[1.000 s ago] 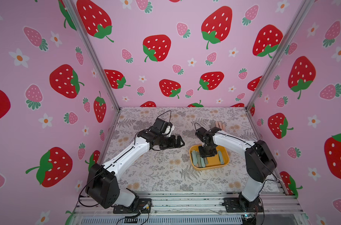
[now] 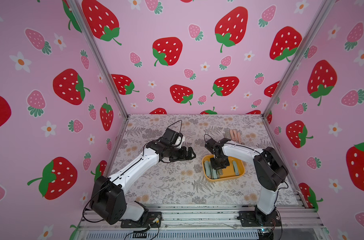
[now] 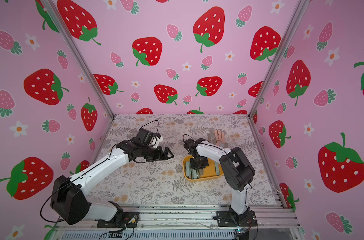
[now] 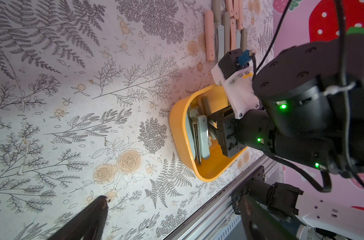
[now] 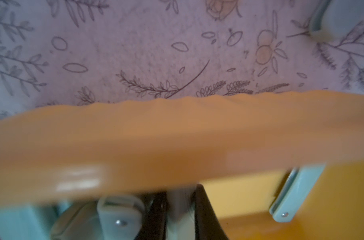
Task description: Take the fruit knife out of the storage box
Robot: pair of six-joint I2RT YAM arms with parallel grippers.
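The yellow storage box stands on the table at right of centre, with several pale green folding fruit knives inside. In the left wrist view one knife lies along its left end among others. My right gripper reaches down into the box. Its dark fingers are part open on either side of a pale green knife handle; whether they press on it, I cannot tell. Another knife rests apart at the right side. Away to the box's left, my left gripper is open and empty above the table.
Behind the box lies a group of pink and grey folding knives on the patterned table. The box rim crosses close in front of the right wrist camera. Table space left of the box is clear.
My right arm has shifted slightly left and lower into the box. The knives near the gripper have shifted slightly. My left arm has moved a little.
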